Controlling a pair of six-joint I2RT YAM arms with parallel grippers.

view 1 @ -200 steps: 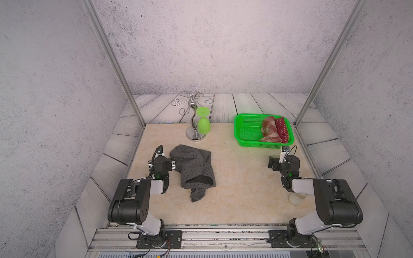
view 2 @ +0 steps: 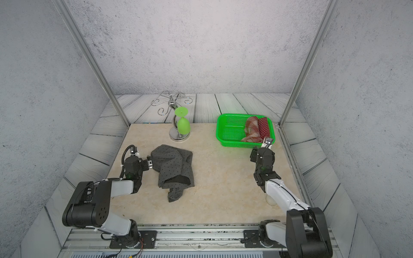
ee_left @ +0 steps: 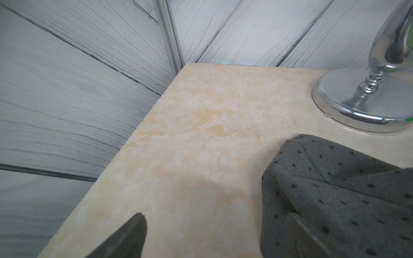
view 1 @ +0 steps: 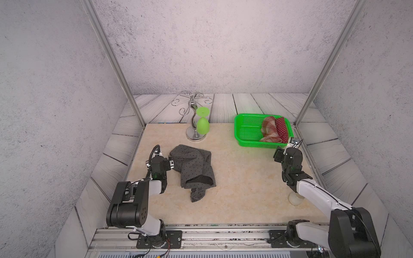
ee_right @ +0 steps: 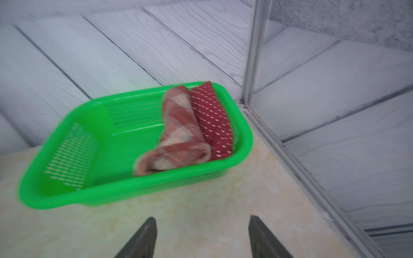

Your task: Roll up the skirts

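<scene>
A dark grey dotted cloth (view 1: 193, 165) lies crumpled on the left half of the table, with a narrow tail toward the front. Just left of it is my left gripper, open, its fingers empty; the cloth's near edge shows behind its right finger in the left wrist view. On the right, my right gripper is over the table in front of the green basket (ee_right: 142, 182). Its fingers stand apart with only bare table between them. In the basket's right side lie a red-and-cream checked cloth (ee_right: 178, 129) and a dark red dotted cloth (ee_right: 211, 118).
A chrome stand (view 1: 195, 135) with curled arms and a light green hanging piece (view 1: 202, 125) rises behind the grey cloth. A round pale disc (view 1: 295, 198) sits under the right arm. The table's middle (view 1: 241, 185) is clear.
My right arm has raised its gripper near the basket's front right edge. The left arm has shifted very slightly; the grey cloth lies unchanged.
</scene>
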